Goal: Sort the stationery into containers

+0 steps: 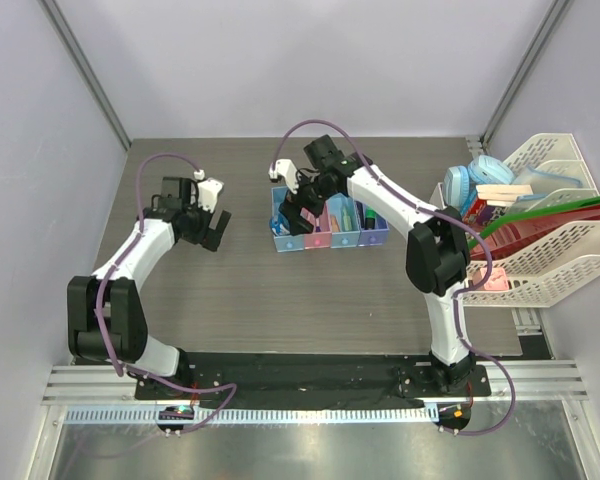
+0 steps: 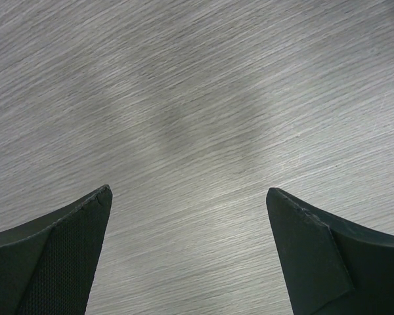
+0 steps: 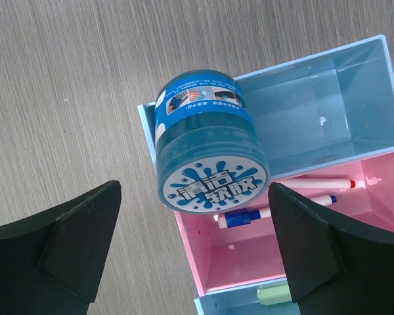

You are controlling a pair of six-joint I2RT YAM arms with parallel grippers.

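Note:
A blue-labelled jar (image 3: 203, 141) with a white lid leans tilted in the near end of the light-blue compartment (image 3: 302, 108), its lid reaching over the pink compartment's wall. Above it my right gripper stands open, fingers apart and clear of the jar. Two markers (image 3: 276, 211) lie in the pink compartment (image 3: 243, 259). Part of a green item (image 3: 274, 293) shows in the second blue compartment. A purple compartment (image 1: 373, 236) with a dark green item ends the row. My left gripper (image 1: 216, 230) is open over bare table, with nothing between its fingers.
White baskets (image 1: 560, 285) at the right hold books, a pink item and other goods; light-blue round items (image 1: 456, 186) stand at their edge. The table's left and front (image 1: 270, 310) are clear.

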